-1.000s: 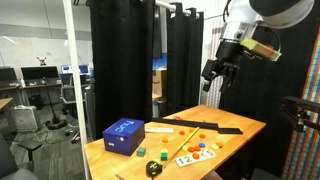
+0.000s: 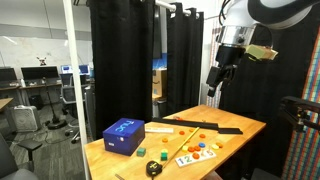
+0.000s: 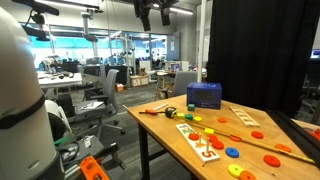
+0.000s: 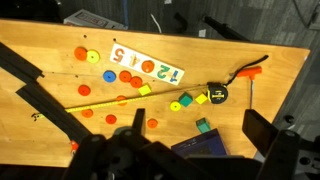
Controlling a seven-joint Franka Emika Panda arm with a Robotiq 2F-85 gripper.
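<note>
High above the table, my gripper [image 2: 212,90] hangs open with nothing between its fingers. In the wrist view its two dark fingers [image 4: 262,130] frame the lower part of the picture, well apart. Below lies a white number board [image 4: 147,64] with cut-out digits and an orange disc on it. A long yellow strip [image 4: 125,99] runs beside the board. Round discs, such as a blue disc [image 4: 110,76] and a yellow disc [image 4: 93,55], lie scattered around. Near the strip's end are a green block [image 4: 186,100] and a round black object [image 4: 217,93].
A dark blue box [image 2: 123,137] stands on the wooden table [image 3: 160,122] near the black curtain. Flat black bars [image 4: 55,108] lie at one end. An orange-handled item [image 4: 249,71] lies near another edge. The air between gripper and table is clear.
My gripper has come down a little and shifted slightly right in exterior view 1, with the arm's wrist tilting. The objects on the table have not moved.
</note>
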